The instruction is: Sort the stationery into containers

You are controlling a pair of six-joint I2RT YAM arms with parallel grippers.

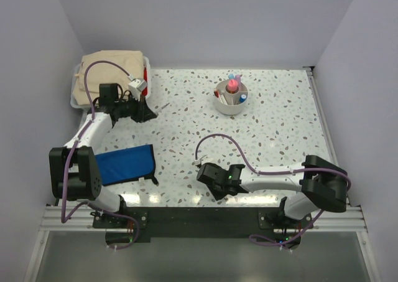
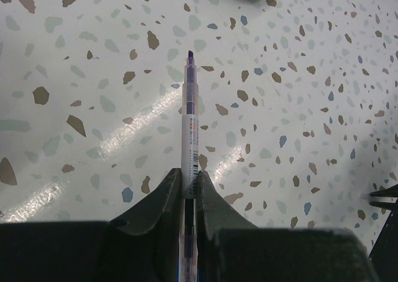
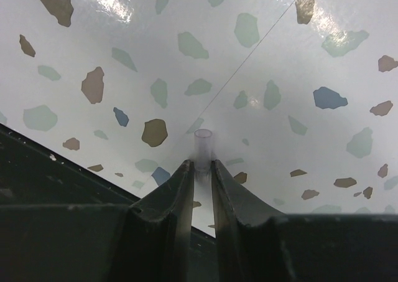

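Note:
My left gripper is shut on a slim marker (image 2: 190, 98) with a clear barrel, a white label and a dark purple tip pointing away from the fingers. In the top view this left gripper (image 1: 151, 116) hangs over the left part of the table, near the basket. Low over the front of the table is my right gripper. Its fingertips stand close on either side of a small clear tube-like cap (image 3: 203, 146); whether they touch it cannot be told. A white round container (image 1: 230, 108) holding several pens stands at the back.
A white basket (image 1: 76, 95) with beige cloth (image 1: 112, 70) and a red item (image 1: 145, 81) is at the back left. A blue pouch (image 1: 127, 164) lies front left. The speckled table (image 1: 280, 120) is bare on the right.

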